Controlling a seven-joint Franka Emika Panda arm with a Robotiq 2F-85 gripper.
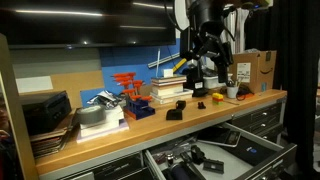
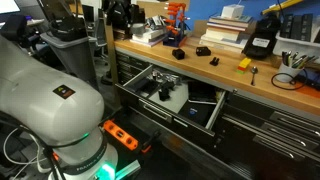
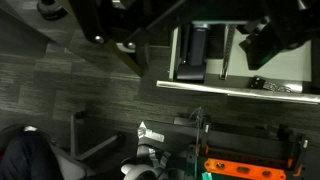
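My gripper point(image 1: 212, 65) hangs above the workbench in exterior view 1, its fingers apart and nothing visible between its fingers. An open drawer point(image 2: 165, 114) stands out below the bench top, holding several dark items, among them a flat black box point(image 1: 250, 151). Seen from the wrist, the drawer's metal edge point(image 3: 245, 94) runs across the upper right. Inside it lie a black object point(image 3: 193, 52) and a thin metal strip beside it. My fingers show as dark shapes along the top of the wrist view, hiding part of the drawer.
On the wooden bench point(image 2: 205, 67) stand book stacks point(image 2: 225, 32), a red-orange rack point(image 1: 132, 90), a yellow item point(image 2: 245, 64) and small black objects. A cardboard box point(image 1: 254, 70) is at the back right. Closed drawers point(image 2: 262, 138) flank the open one. Dark floor point(image 3: 80, 95) lies in front.
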